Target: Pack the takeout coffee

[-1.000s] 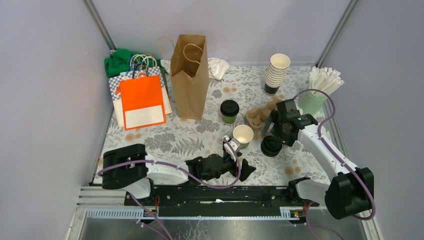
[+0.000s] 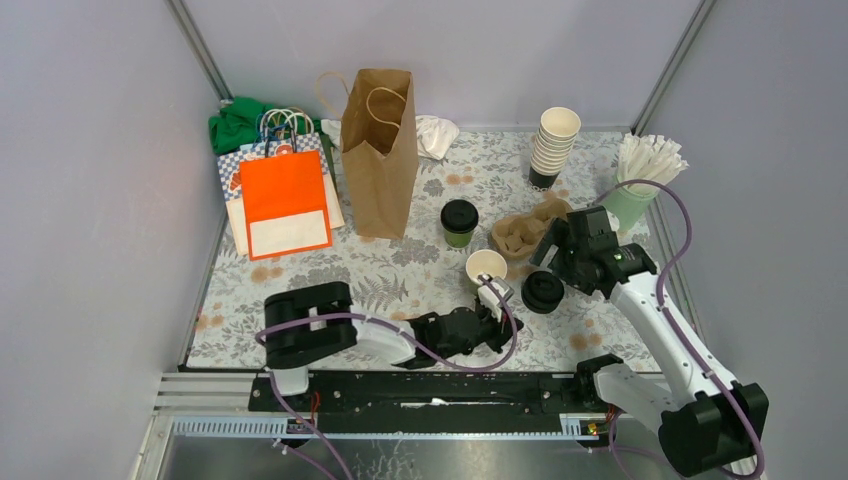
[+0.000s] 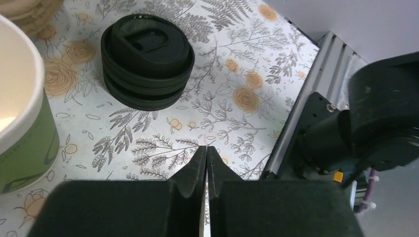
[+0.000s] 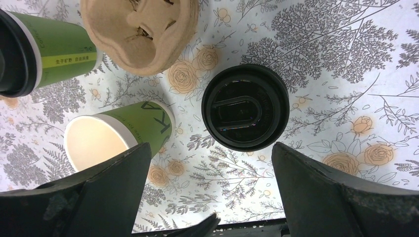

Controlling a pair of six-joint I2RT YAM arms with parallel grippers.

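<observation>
My right gripper is open above a stack of black lids (image 4: 245,107) (image 2: 542,290), nothing between its fingers. An uncovered green cup with white inside (image 4: 100,143) (image 2: 486,264) stands left of the lids; a lidded green cup (image 4: 64,57) (image 2: 459,222) is further back, beside a brown cardboard carrier (image 4: 138,34) (image 2: 515,235). My left gripper is shut, nothing visible between its fingers, low near the front edge beside the open cup. A tall brown paper bag (image 2: 380,170) stands at the back.
Flat colourful bags (image 2: 285,200) lie at the left. A stack of cups (image 2: 555,140) and a green holder of straws (image 2: 627,205) stand at the back right. Bare patterned table lies front left.
My left arm has moved right along the front edge, beside the open cup. My right arm has shifted slightly right and toward the front. The cups and lids are unmoved.
</observation>
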